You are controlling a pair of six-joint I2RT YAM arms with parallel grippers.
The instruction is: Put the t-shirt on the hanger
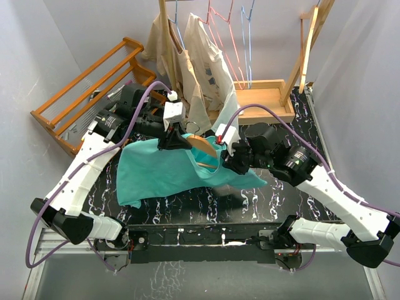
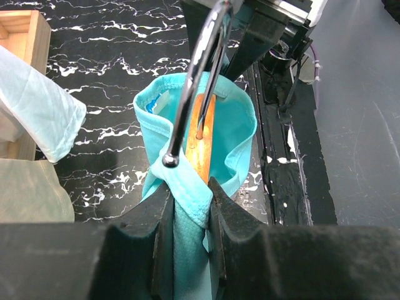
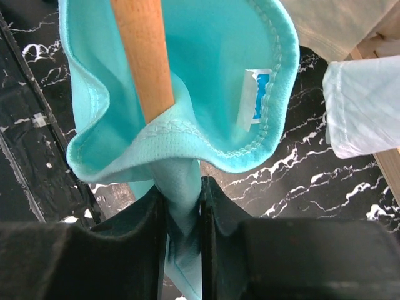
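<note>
The turquoise t-shirt point(image 1: 153, 172) lies across the dark marble surface, the wooden hanger point(image 1: 203, 146) inside its neck opening. My left gripper is shut on the shirt's bunched collar beside the hanger, whose metal hook rises above. My right gripper point(image 1: 234, 159) is at the other side of the neckline; in the right wrist view its fingers point(image 3: 222, 237) close in around gathered turquoise fabric, just beyond the hanger's wooden end point(image 3: 140, 56).
A drying rack point(image 1: 306, 44) with hung beige and white cloths point(image 1: 209, 69) stands at the back, over a wooden tray point(image 1: 269, 100). A slatted wooden rack point(image 1: 62, 109) leans at the left. Dark surface is bare in front.
</note>
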